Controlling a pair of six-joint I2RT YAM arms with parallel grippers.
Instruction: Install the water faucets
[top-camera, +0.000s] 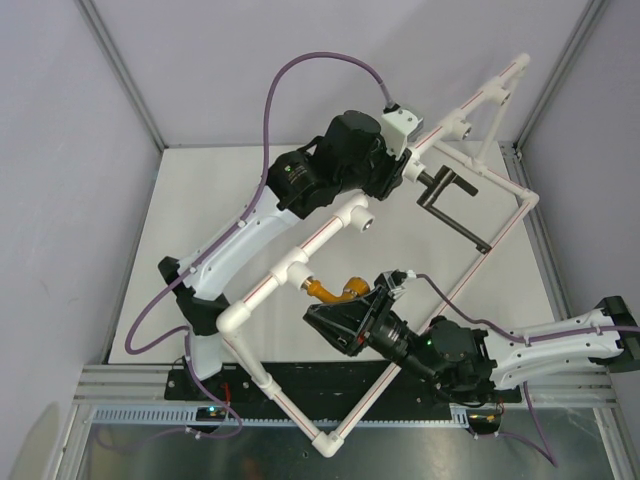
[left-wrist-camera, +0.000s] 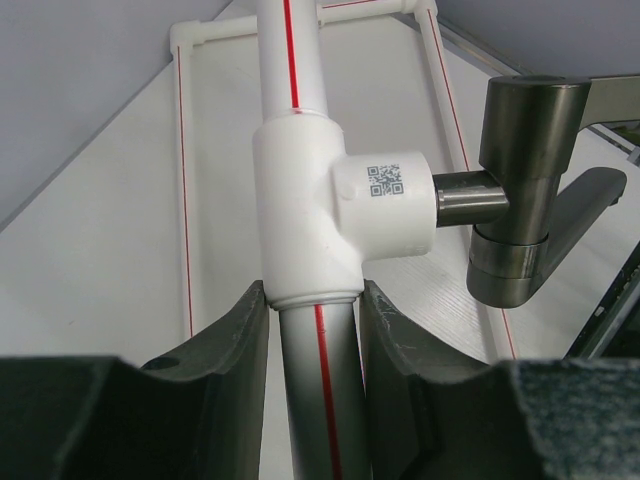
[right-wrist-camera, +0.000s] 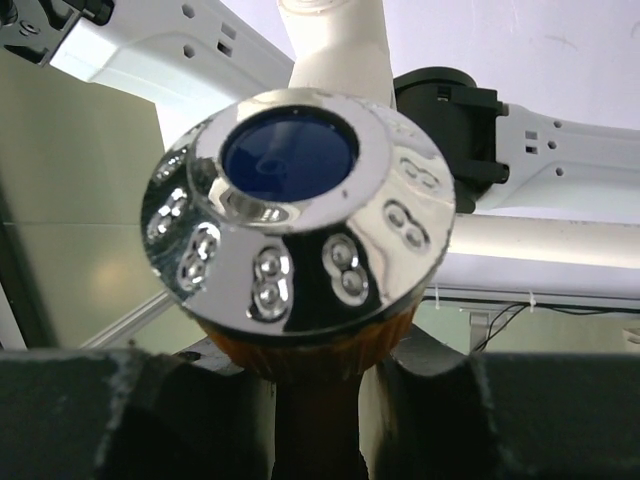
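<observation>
My left gripper (top-camera: 390, 170) is at the upper pipe, its fingers (left-wrist-camera: 170, 410) around the white pipe just below a tee (left-wrist-camera: 300, 210); whether they are fully closed on it I cannot tell. A dark metal faucet (left-wrist-camera: 515, 200) is fitted in that tee's side outlet. An orange faucet (top-camera: 330, 292) with a chrome, blue-centred head (right-wrist-camera: 295, 210) reaches from a lower tee (top-camera: 295, 272). My right gripper is shut on this faucet, just under the head.
The white pipe frame rises diagonally from lower left to upper right, with further empty tees (top-camera: 456, 128) along it. A pale board (top-camera: 210, 190) lies beneath, inside metal rails and walls.
</observation>
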